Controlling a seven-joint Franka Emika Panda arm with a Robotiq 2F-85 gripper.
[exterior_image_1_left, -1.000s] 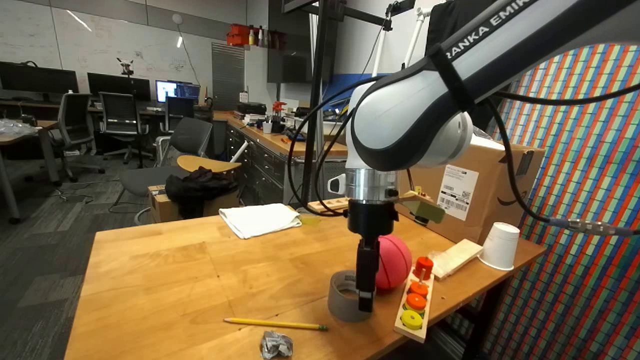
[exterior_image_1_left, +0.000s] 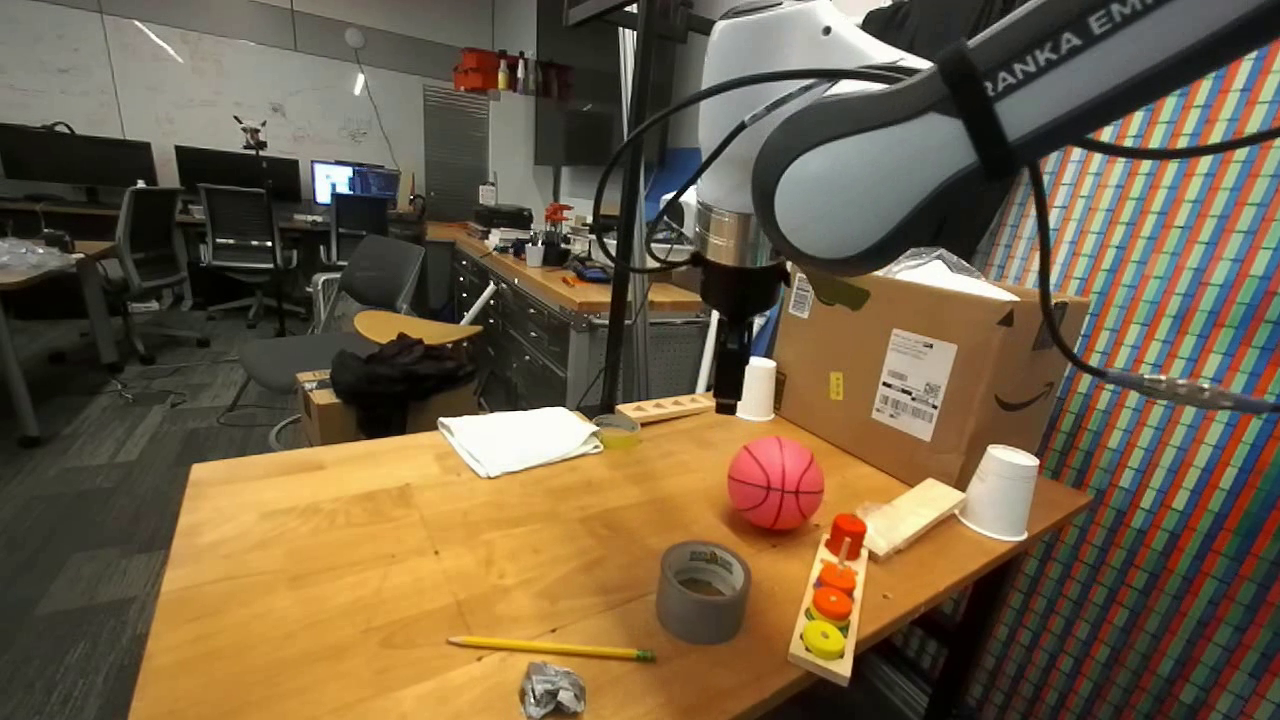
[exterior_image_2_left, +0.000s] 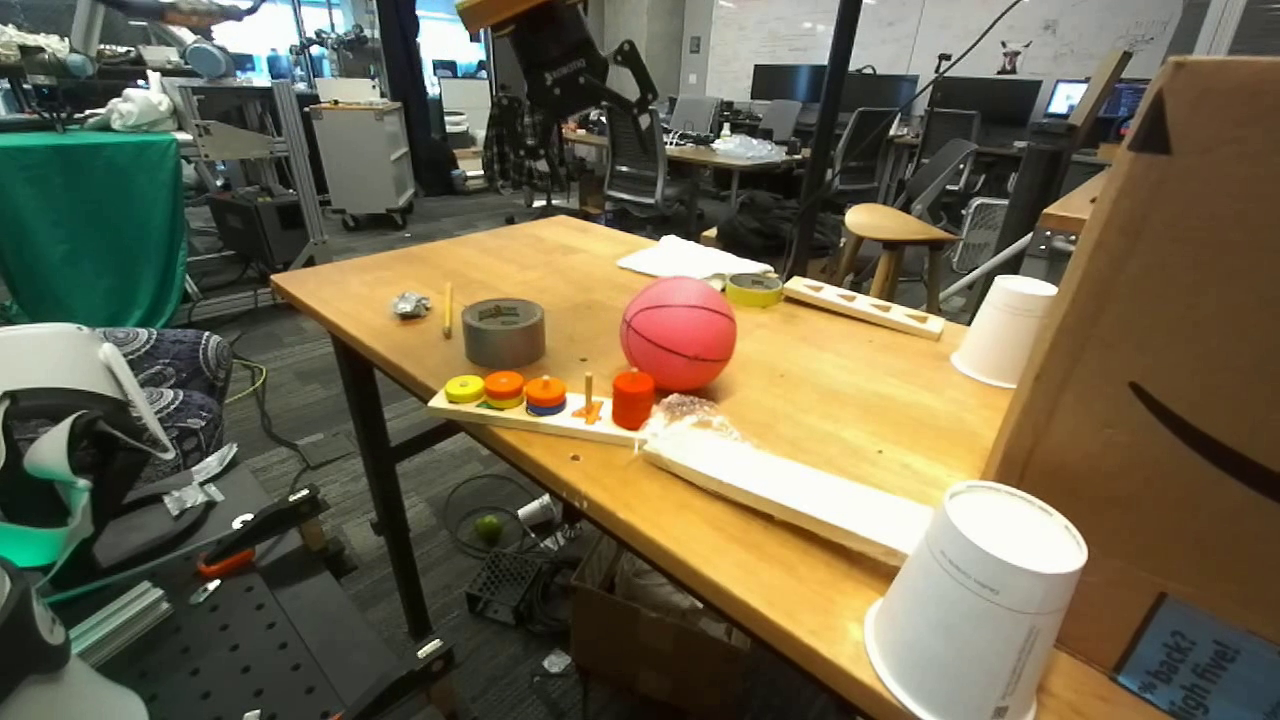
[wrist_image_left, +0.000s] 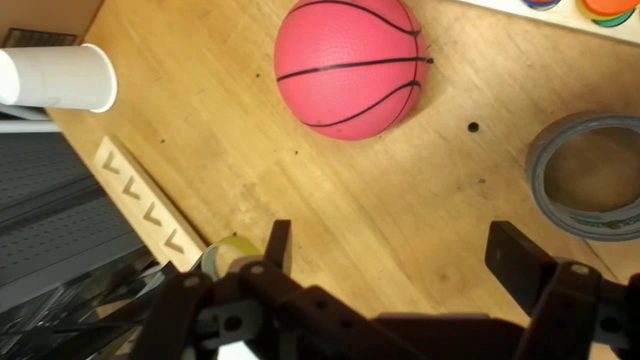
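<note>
My gripper is open above the table, nothing between its fingers; in exterior view 1 the gripper (exterior_image_1_left: 729, 396) hangs well above the wood. Beneath and ahead of it in the wrist view are a pink ball (wrist_image_left: 351, 69) with black lines and, at the right, a grey tape roll (wrist_image_left: 543, 180). The ball (exterior_image_1_left: 776, 482) stands beside a wooden peg board (exterior_image_1_left: 828, 606) carrying red, orange and yellow rings. Nearer the front lie a yellow pencil (exterior_image_1_left: 552, 649) and a crumpled foil ball (exterior_image_1_left: 553, 690).
A folded white cloth (exterior_image_1_left: 519, 440), a yellow-green tape roll (exterior_image_2_left: 755, 289) and a slotted wooden strip (exterior_image_2_left: 864, 307) line the far edge. Two upturned white cups (exterior_image_1_left: 1000, 492) and a wooden block (exterior_image_1_left: 914, 516) stand near a big cardboard box (exterior_image_1_left: 948, 372). The table's left half is mostly bare.
My arm has risen and drawn back from the grey tape roll, where the gripper was low in front of the ball. The tape roll stays in the same place, but the ball has moved slightly farther back.
</note>
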